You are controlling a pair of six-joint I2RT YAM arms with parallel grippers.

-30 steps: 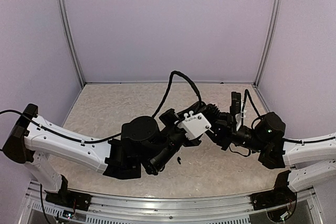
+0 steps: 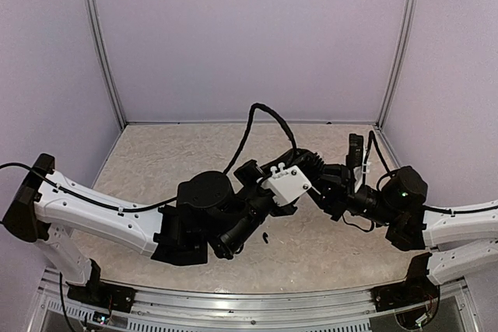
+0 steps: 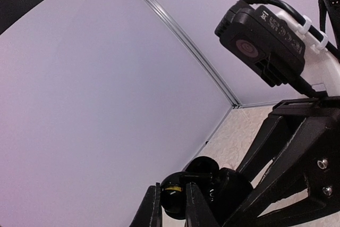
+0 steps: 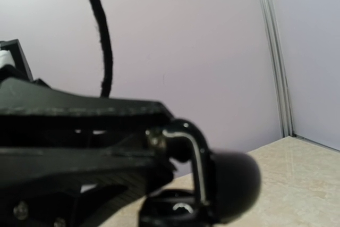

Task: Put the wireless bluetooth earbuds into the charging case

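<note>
In the left wrist view, a round black earbud (image 3: 173, 200) with a gold band shows at the tips of my left gripper, which is shut on it. Against the earbud's right side is the black charging case (image 3: 234, 187), with my right gripper shut on it from the right. The right wrist view shows the left gripper reaching in from the left to the earbud's glossy stem; the case's rounded black shell lies beyond. How deep the earbud sits is hidden. From the top, both grippers meet and cover case and earbud.
A small dark item (image 2: 265, 237) lies on the pale table (image 2: 163, 161) below the left wrist. A black cable (image 2: 250, 118) arches over the meeting grippers. The back and front of the table are clear; grey walls enclose it.
Over the last second the right wrist has shifted slightly to the right in the top view. The left arm has barely moved, and both grippers remain together.
</note>
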